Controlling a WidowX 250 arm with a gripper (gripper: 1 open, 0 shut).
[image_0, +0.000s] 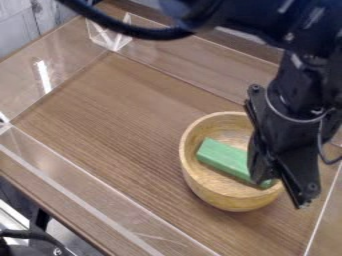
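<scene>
A wooden bowl (214, 185) sits on the table's right front. In it lies a green block (229, 158), its right end partly behind the gripper. My black gripper (287, 165) is over the right side of the bowl; its fingertips are hard to make out, and I cannot see whether anything is between them.
The brown tabletop (120, 120) is clear to the left of the bowl. Clear plastic edging runs along the left and front edges. A small clear holder (110, 32) stands at the far back left.
</scene>
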